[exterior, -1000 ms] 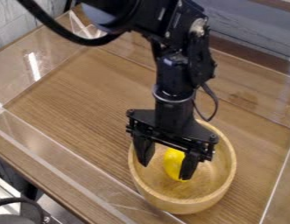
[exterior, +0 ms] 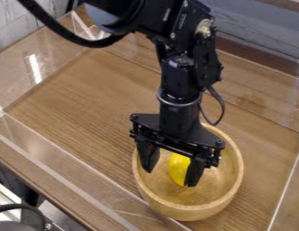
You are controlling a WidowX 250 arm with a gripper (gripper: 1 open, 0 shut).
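Note:
The black gripper [exterior: 178, 152] hangs down into an orange-tan bowl [exterior: 188, 206], its fingers open on either side of a yellow object [exterior: 180, 170] that lies in the bowl. The arm and gripper body hide part of the bowl's back and the upper part of the yellow object. Whether the fingers touch the object I cannot tell.
The bowl stands on a wooden surface [exterior: 67, 108], which is clear to the left and at the right. A pale edge runs along the top right, and a black cable lies at the lower left corner.
Since a second ago the arm and gripper have shifted very slightly; the bowl and yellow object look almost unchanged.

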